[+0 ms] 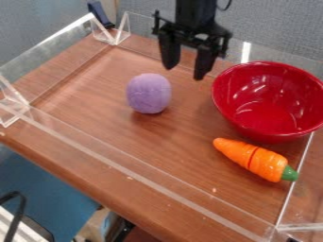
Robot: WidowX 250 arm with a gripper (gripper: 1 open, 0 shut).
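My black gripper [190, 53] hangs at the top centre, blurred, with its two fingers spread and nothing visible between them. Below it to the left, apart from it, a purple ball [149, 93] rests on the wooden table [89, 123]. A red bowl [265, 104] sits at the right, and an orange toy carrot [252, 160] with a green tip lies in front of the bowl.
Clear plastic walls line the table edges, with a corner piece [13, 107] at the left. The left and front middle of the table are bare. A grey wall stands behind.
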